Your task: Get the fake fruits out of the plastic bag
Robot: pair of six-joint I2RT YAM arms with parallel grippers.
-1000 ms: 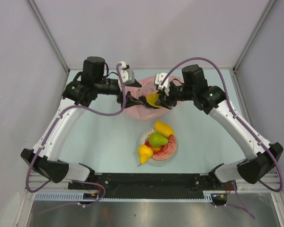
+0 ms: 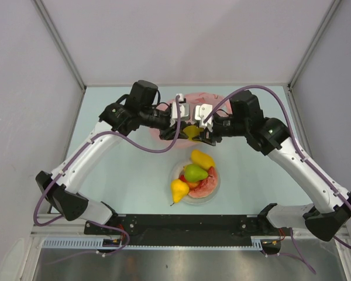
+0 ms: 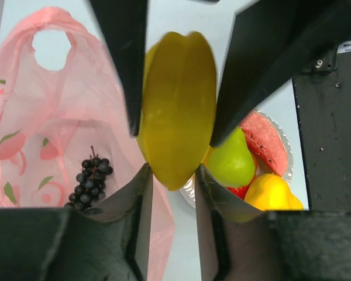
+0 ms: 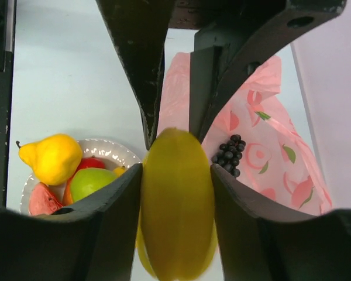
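A long yellow fruit (image 2: 192,132) hangs above the front of the pink plastic bag (image 2: 178,133). My right gripper is shut on its sides; one of its fingers (image 3: 131,76) shows against the fruit in the left wrist view. From the opposite side, my left gripper has its fingertips either side of the fruit's other end. Whether they press on it cannot be told. A bunch of black grapes (image 3: 92,180) rests inside the bag, behind the grippers. Between the two arms, much of the bag is covered in the top view.
A clear plate (image 2: 194,200) in front of the bag carries a green pear (image 2: 195,172), a watermelon slice (image 2: 208,184) and other fruit. A yellow pear (image 2: 179,189) and another yellow fruit (image 2: 202,158) lie at its edge. Both table sides are clear.
My left gripper has moved right, from apart from the fruit to its end. My right gripper, still holding the fruit, has shifted slightly right and toward the front.
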